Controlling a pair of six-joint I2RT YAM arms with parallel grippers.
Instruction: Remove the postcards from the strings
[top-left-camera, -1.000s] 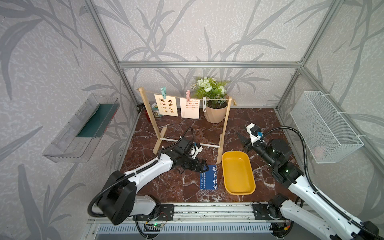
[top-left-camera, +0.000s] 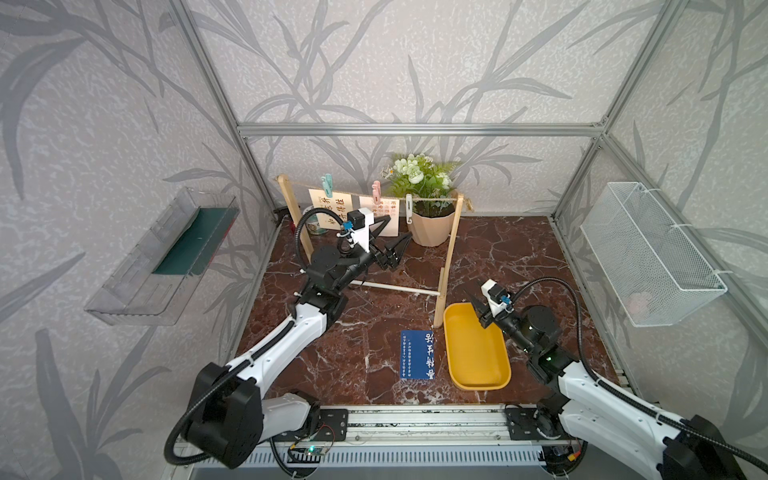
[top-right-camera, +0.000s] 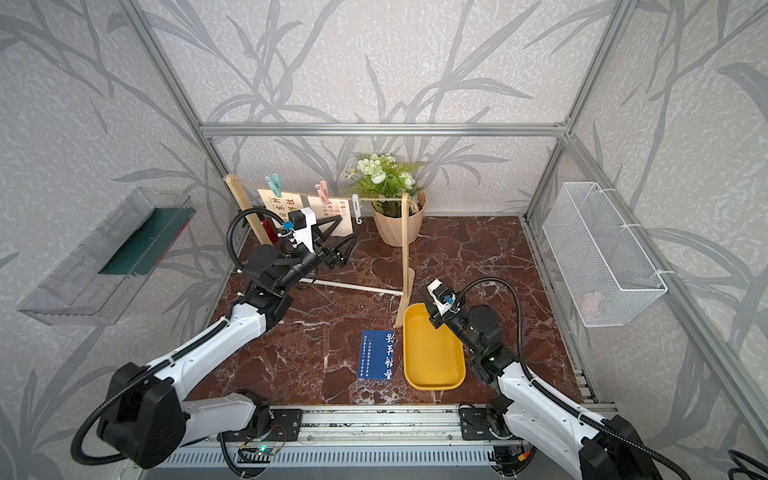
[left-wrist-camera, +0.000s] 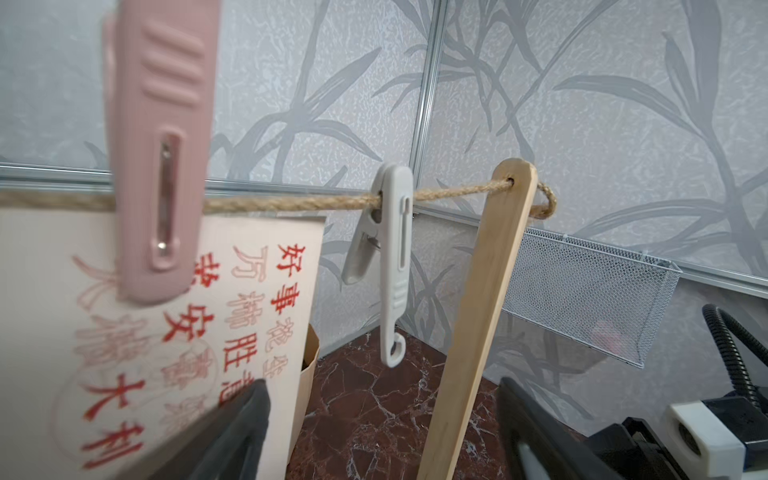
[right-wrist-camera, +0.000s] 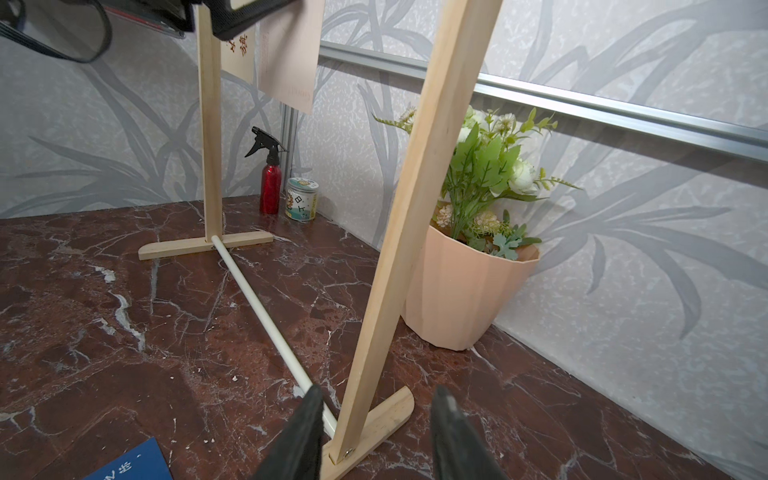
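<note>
Two postcards hang from the string: a cream one (top-left-camera: 329, 206) under a teal clothespin (top-left-camera: 326, 185), and a red-lettered one (left-wrist-camera: 264, 320) under a pink clothespin (left-wrist-camera: 164, 152). An empty white clothespin (left-wrist-camera: 396, 256) hangs to their right. My left gripper is open beside the red-lettered card; one finger (left-wrist-camera: 240, 444) overlaps its lower right part in the left wrist view, and contact cannot be told. Flat on the table lies a blue postcard (top-left-camera: 417, 355). Low by the rack's right foot, my right gripper stands open and empty.
The rack's right post (right-wrist-camera: 408, 192) rises just ahead of the right gripper. Behind it stands a flower pot (right-wrist-camera: 468, 288). A yellow tray (top-left-camera: 478, 352) is empty beside the blue card. A red spray bottle (right-wrist-camera: 270, 185) and a tin (right-wrist-camera: 301, 200) stand at the back left.
My left gripper has risen from above the blue card and moved back to the hanging red-lettered card. The right gripper has moved slightly forward-left and lower, nearer the tray.
</note>
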